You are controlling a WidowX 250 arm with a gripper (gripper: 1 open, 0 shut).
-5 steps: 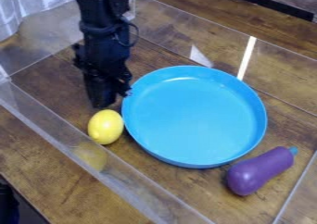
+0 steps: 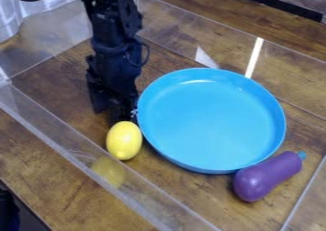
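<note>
The black arm reaches down from the top left, its gripper [image 2: 112,101] low over the wood at the left side of the blue plate [image 2: 212,116], just above a yellow lemon-like object [image 2: 124,139]. The fingers are dark and overlap, so their opening and anything between them cannot be made out. A purple eggplant [image 2: 265,178] lies at the lower right of the plate.
A clear plastic wall [image 2: 51,139] runs diagonally along the lower left. Bare wooden surface [image 2: 242,25] is free behind the plate and left of the gripper.
Since a second ago the gripper has moved down toward the viewer. The plate has shifted right, and the yellow object has moved slightly right.
</note>
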